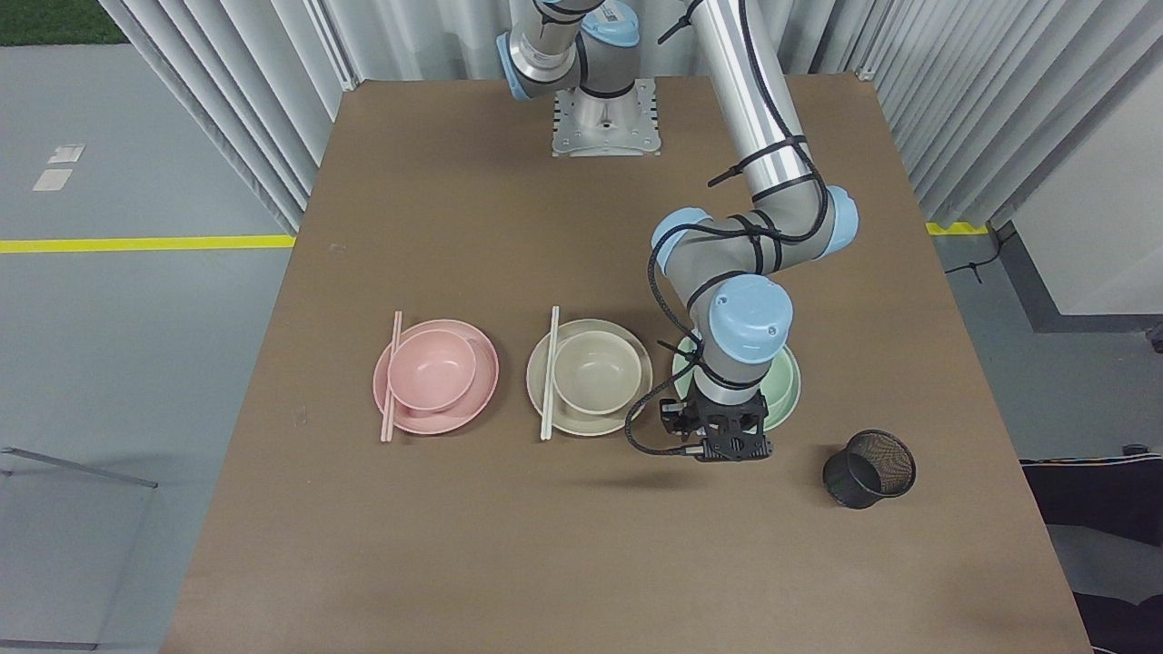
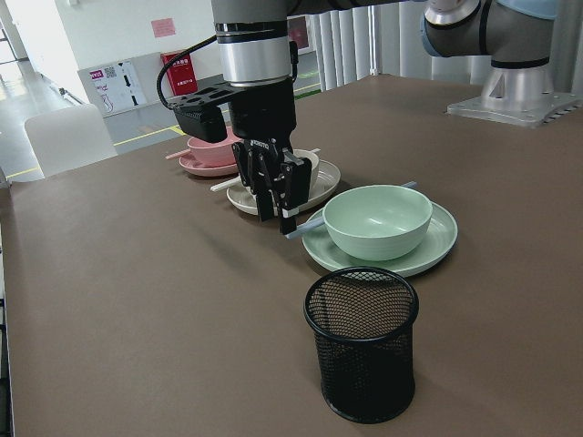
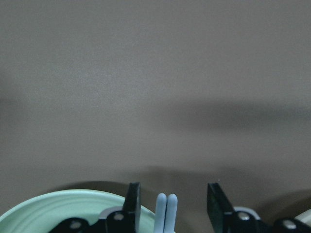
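My gripper stands open just above the front ends of a pair of pale blue chopsticks (image 3: 168,213), which lie between its fingers. In the left view the chopsticks (image 2: 310,228) rest on the green plate (image 2: 428,248) beside a green bowl (image 2: 377,218); in the front view the gripper assembly (image 1: 716,431) covers much of that set. A cream bowl (image 1: 597,371) on a cream plate (image 1: 589,425) with white chopsticks (image 1: 550,381) sits beside it, then a pink bowl (image 1: 432,371) on a pink plate (image 1: 458,420) with pink chopsticks (image 1: 388,392).
A black mesh pencil cup (image 1: 869,469) stands at the front right of the table (image 1: 545,545). The robot base (image 1: 605,125) is at the back. The front left part of the table is clear.
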